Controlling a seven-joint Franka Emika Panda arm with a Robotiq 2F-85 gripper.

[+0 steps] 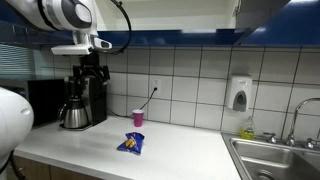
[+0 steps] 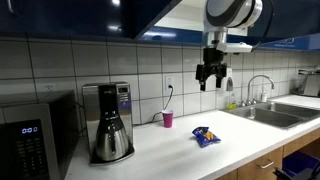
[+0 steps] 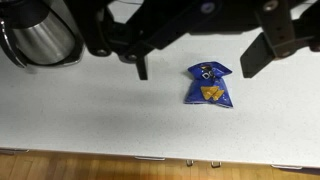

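A blue snack bag point(image 3: 208, 84) with a yellow picture on its front lies on the white counter. In the wrist view it shows below my gripper, between the two spread fingers but well beneath them. The same bag point(image 1: 131, 143) rests near the middle of the counter in exterior view 1, and the bag point(image 2: 205, 136) is right of centre in exterior view 2. High above the counter hangs my gripper point(image 2: 212, 86), open and empty. Behind the bag, near the tiled wall, stands a pink cup point(image 2: 168, 118).
A coffee maker point(image 2: 108, 101) with a steel carafe point(image 2: 111, 139) stands at the back left beside a microwave point(image 2: 32, 147). To the right are a sink point(image 1: 275, 160), a faucet and a soap bottle point(image 1: 248, 129). Blue cabinets point(image 1: 270, 24) overhang the counter. Free counter surrounds the bag.
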